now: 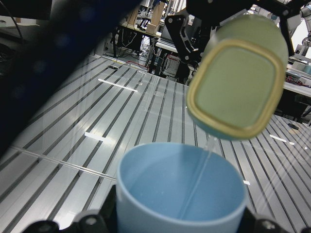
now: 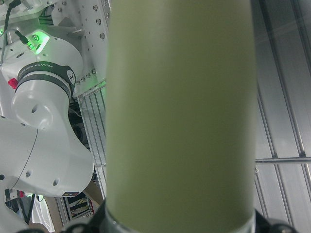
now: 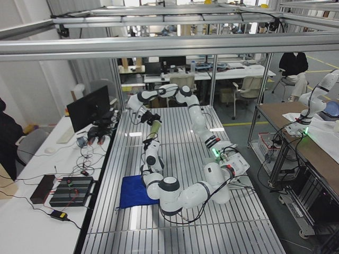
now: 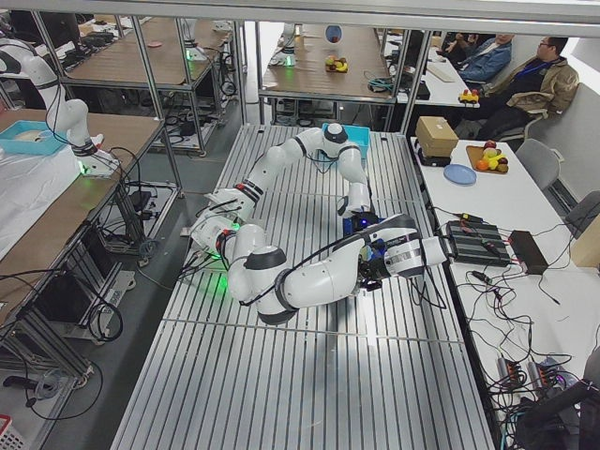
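Observation:
A green bottle (image 3: 155,127) is held tilted by my right gripper (image 3: 152,117), the far arm in the camera left view; its body fills the middle of the right wrist view (image 2: 180,111). In the left wrist view its spout end (image 1: 235,87) hangs over a light-blue cup (image 1: 180,199), with a thin clear stream running down into the cup. My left gripper (image 3: 150,143) is shut on the cup, just below the bottle.
A blue cloth (image 3: 132,191) lies on the slatted metal table (image 3: 122,233) beside the near arm. A side desk (image 3: 63,233) with monitor (image 3: 87,108) and electronics runs along the left. The table's front part is clear.

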